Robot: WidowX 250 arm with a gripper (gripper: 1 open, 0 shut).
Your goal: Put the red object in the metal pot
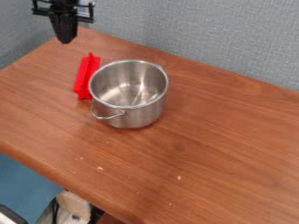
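On the wooden table, a red object [86, 75] lies just left of the metal pot [142, 113], long and narrow, very close to the pot's wall. The pot stands upright with its mouth facing up, and its visible inside is empty. High at the top left is my gripper [66, 38], dark and pointing down, apart from the red object and above the table's far left corner. Its fingers are too small and dark to show whether they are apart. Nothing red is at them.
A grey padded wall [222, 39] runs along the table's back edge. Bare wooden table [211, 157] spreads to the right and front of the pot. Beyond the left front edge lies a blue surface [24, 188].
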